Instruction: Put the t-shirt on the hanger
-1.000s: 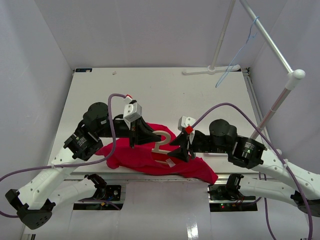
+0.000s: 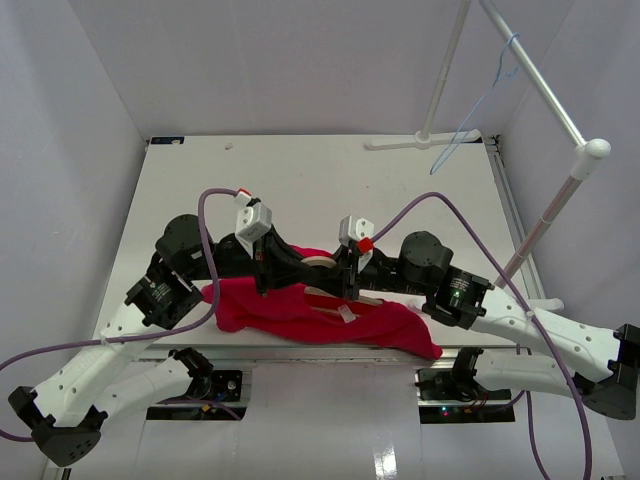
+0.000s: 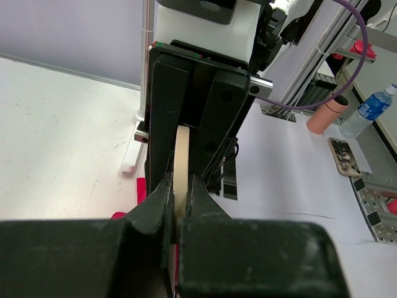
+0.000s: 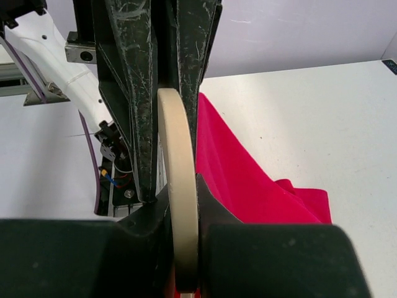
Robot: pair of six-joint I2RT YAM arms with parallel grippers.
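Note:
The red T-shirt hangs on the pale hanger, below both grippers. My left gripper and right gripper meet over it, both on a pale beige piece, likely the hanger, which stands between the fingertips of each. In the left wrist view the piece runs up between my left fingers into the other gripper's fingers; in the right wrist view it sits between my right fingers. Much of it is hidden by the grippers.
A white rail stand with a blue hanger on it is at the back right. The back of the table is otherwise clear.
My right gripper has moved up and left onto the pale piece and closed round it; my left gripper has shifted slightly left and up with it.

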